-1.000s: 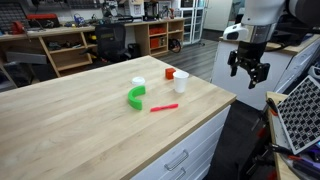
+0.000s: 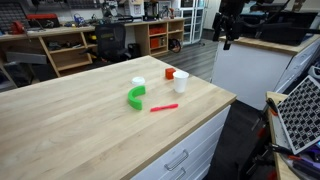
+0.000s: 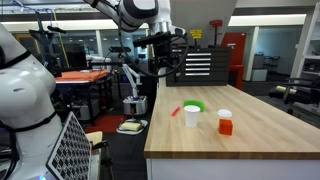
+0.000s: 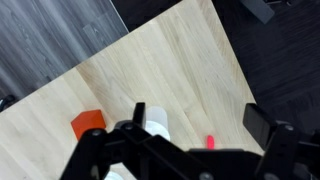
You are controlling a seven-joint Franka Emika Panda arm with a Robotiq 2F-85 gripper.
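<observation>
My gripper (image 2: 226,44) hangs high past the table's right end in exterior view 1. In the wrist view its black fingers (image 4: 262,122) stand wide apart, so the gripper is open and empty. Below it on the wooden table are a white cup (image 2: 180,79), a red-orange block (image 2: 169,73) and a short red stick (image 2: 164,108). A green curved piece (image 2: 136,97) and a white round item (image 2: 138,81) lie farther left. Part of the white cup (image 4: 157,120) is hidden by a finger in the wrist view.
The table (image 2: 60,130) is largely bare to the left of these objects. Open floor (image 4: 60,30) lies beyond its edge. A black-and-white checkered panel (image 2: 300,115) stands near the arm's side, right of the table.
The arm and gripper have risen in exterior view 1, ending higher and slightly to the left. The objects on the table look unmoved.
</observation>
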